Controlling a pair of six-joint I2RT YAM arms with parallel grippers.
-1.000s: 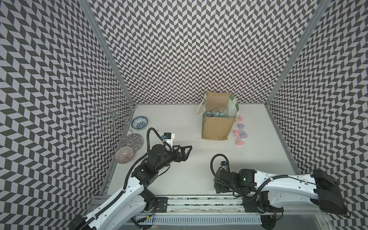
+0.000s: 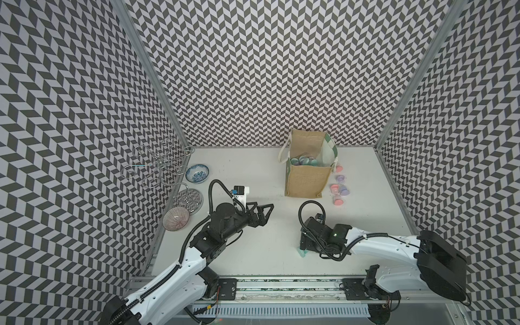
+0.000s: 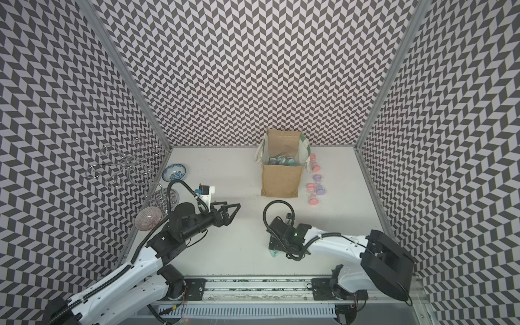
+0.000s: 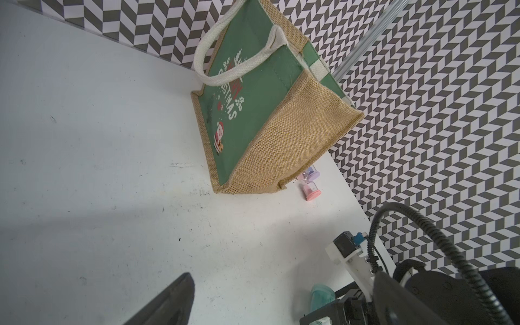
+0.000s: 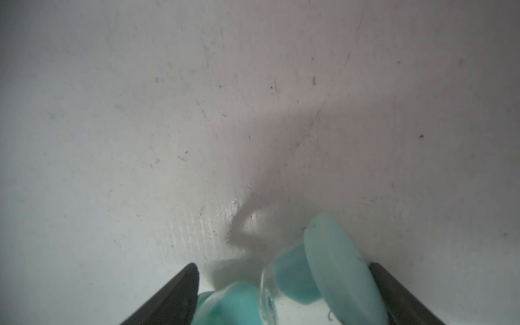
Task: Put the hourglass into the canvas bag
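A teal hourglass point(image 5: 338, 270) lies tilted between the fingers of my right gripper. One pale cap meets the right finger point(image 5: 398, 298), and its other end is near the left finger point(image 5: 173, 295); whether both press on it is unclear. In the left wrist view the hourglass point(image 4: 322, 298) shows beside the right gripper, close over the table. The canvas bag point(image 2: 307, 181) stands open at the back, with several teal pieces point(image 2: 304, 161) inside. My left gripper point(image 2: 265, 212) is open and empty, left of the bag's front.
Several pink and purple hourglasses point(image 2: 340, 188) lie right of the bag. A blue bowl point(image 2: 197, 173), a pink bowl point(image 2: 176, 218), a glass plate point(image 2: 189, 200) and a wire rack point(image 2: 157, 165) are at the left. The middle of the table is clear.
The right arm has moved away from the front edge, toward the bag. The teal hourglass now shows under its gripper. The left arm has shifted very slightly.
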